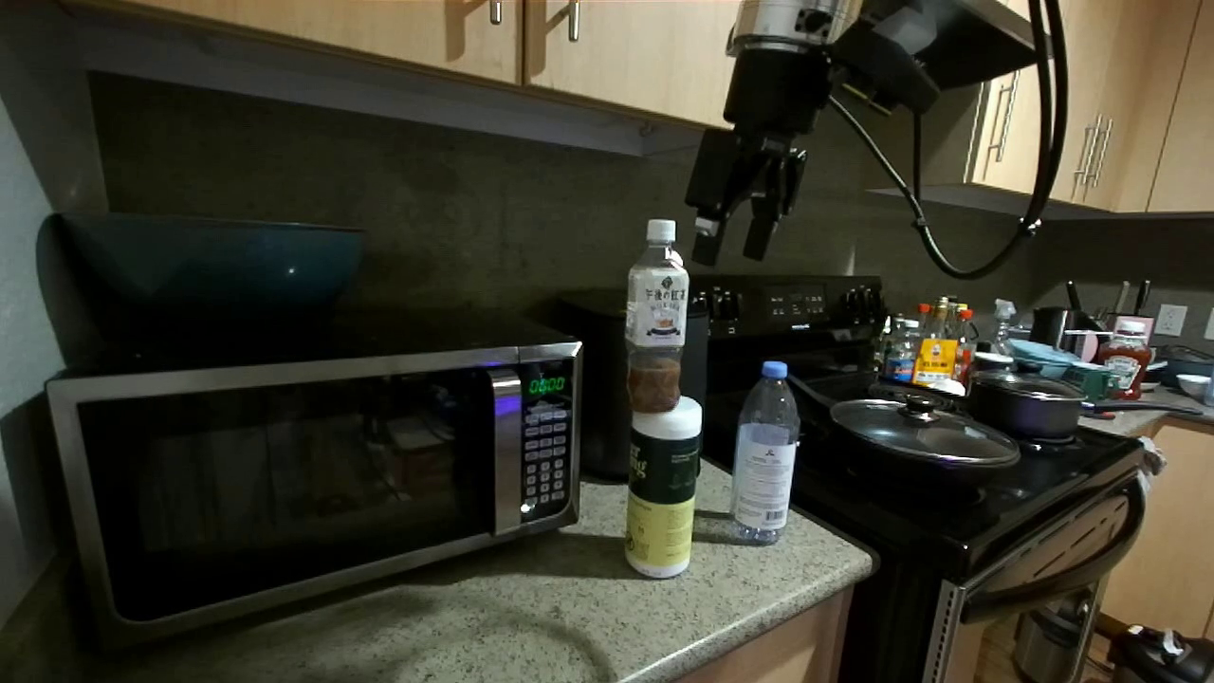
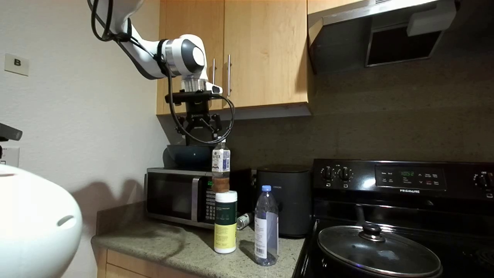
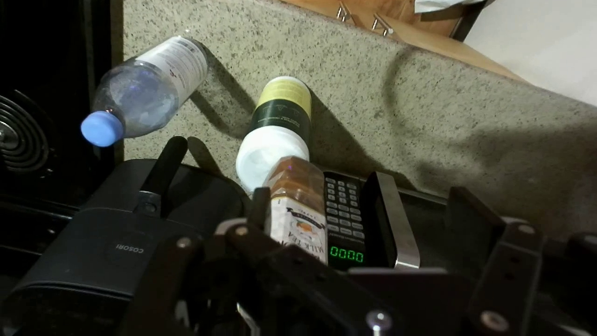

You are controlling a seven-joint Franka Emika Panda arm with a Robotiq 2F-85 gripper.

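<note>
A milk tea bottle with a white cap stands upright on top of the green-and-yellow canister, its base resting on the white lid. Beside the canister on the counter is a clear bottle with a blue cap. My gripper hangs open in the air, its fingertips about level with and to the right of the tea bottle's cap in the first exterior view. From the wrist, the bottle's label shows just past the left finger, while its cap is hidden by the gripper. Nothing is held.
A microwave carries a large teal bowl. The black COSORI appliance stands behind the bottles, with the stove and a lidded pan to the right. Wall cabinets hang close above the gripper.
</note>
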